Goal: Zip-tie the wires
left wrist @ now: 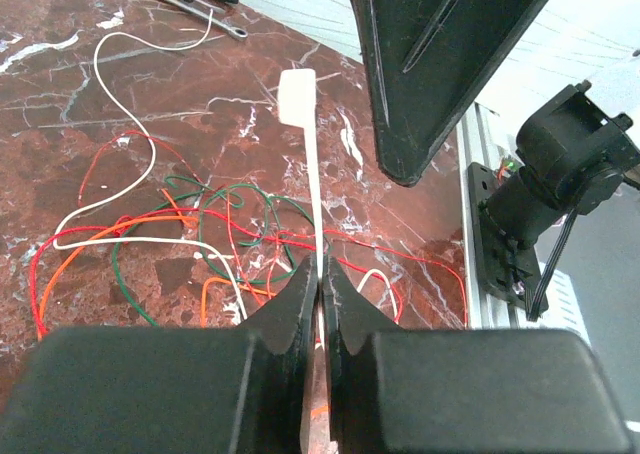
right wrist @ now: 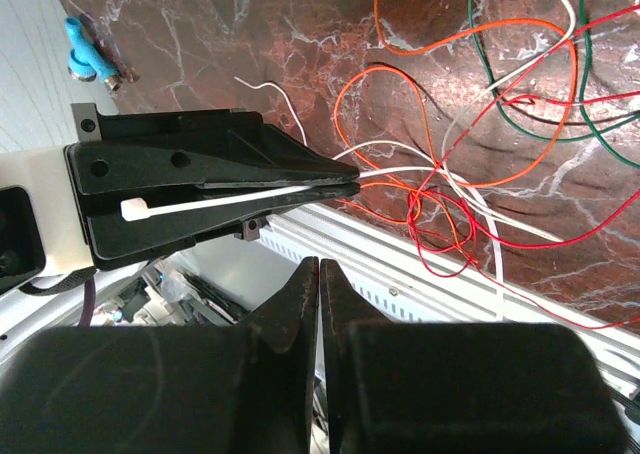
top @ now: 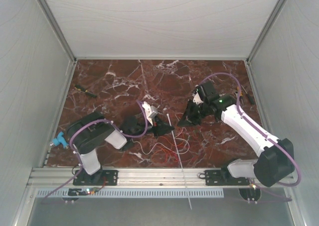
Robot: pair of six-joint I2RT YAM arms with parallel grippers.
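Observation:
A white zip tie runs upright through my left gripper, which is shut on it near its head end; in the right wrist view its square head (right wrist: 135, 209) shows beside that gripper. My right gripper is shut with nothing visible between its fingers, held just to the right of the tie. Red, orange, green and white wires (right wrist: 470, 184) lie loosely tangled on the marble table (top: 124, 76) beneath both grippers. The tie's long tail hangs down over the front rail in the top view.
A screwdriver (top: 85, 90) lies at back left, a blue fitting (top: 59, 140) at the left edge, and tools (top: 249, 96) at the right. The back middle of the table is clear. Metal rails (top: 149, 173) edge the front.

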